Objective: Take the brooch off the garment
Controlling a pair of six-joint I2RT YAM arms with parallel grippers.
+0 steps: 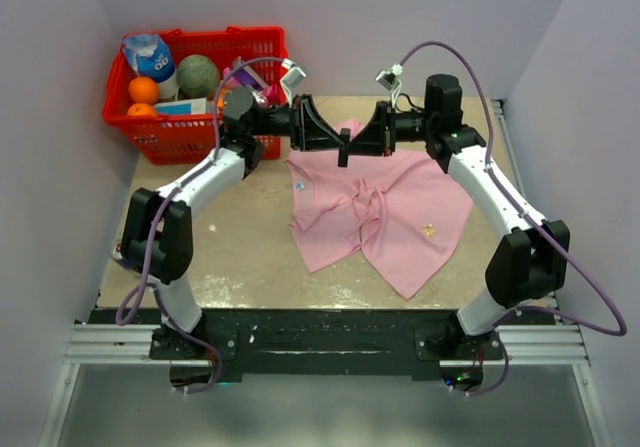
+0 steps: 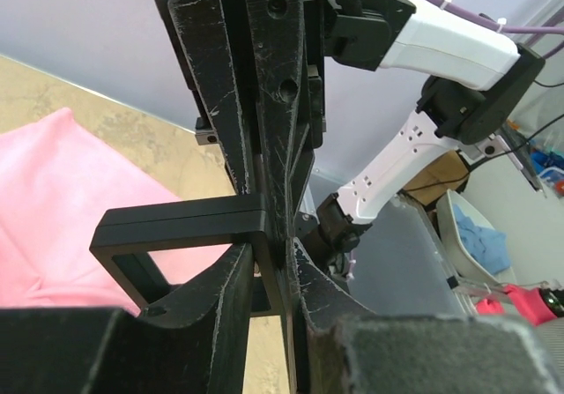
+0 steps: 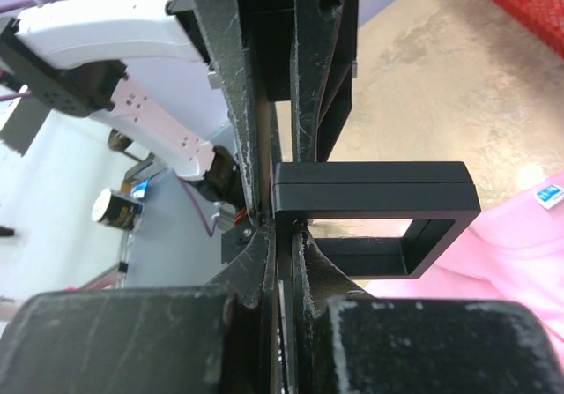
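Note:
The pink garment [image 1: 400,189] lies spread and partly bunched on the table. A small gold piece, seemingly the brooch [image 1: 429,230], sits on its right part. Above the garment's far edge, my left gripper [image 1: 338,145] and right gripper [image 1: 353,147] meet tip to tip at a black hollow rectangular frame [image 3: 379,188]. My right gripper is shut on one side of that frame. In the left wrist view, the left fingers lie close around an edge of the same frame [image 2: 181,218]; whether they grip it is unclear.
At the back left stands a red basket [image 1: 175,143] with fruit and packages. A small white-and-blue patch [image 1: 299,186] lies on the garment's left part. Bare table [image 1: 235,257] shows to the left and in front.

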